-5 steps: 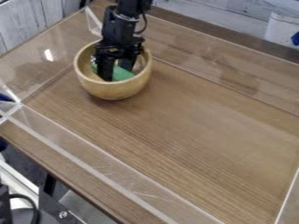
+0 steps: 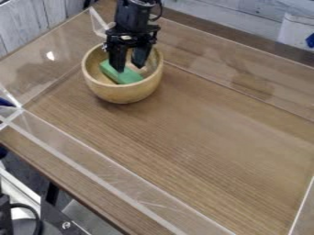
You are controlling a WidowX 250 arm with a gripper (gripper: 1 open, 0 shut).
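Observation:
A wooden bowl [image 2: 123,92] sits on the wooden table toward the upper left. Inside it lies a green oblong object [image 2: 120,73], tilted along the bowl's length. The black gripper [image 2: 128,57] hangs over the bowl's back half, its tips near the upper end of the green object. Whether the fingers are open or closed on anything is too small to tell.
The table [image 2: 208,138] is clear to the right and in front. A blue object [image 2: 7,112] is at the left edge, with dark cables at lower left. A white wall stands behind.
The gripper has risen slightly from down inside the bowl, uncovering more of the green object.

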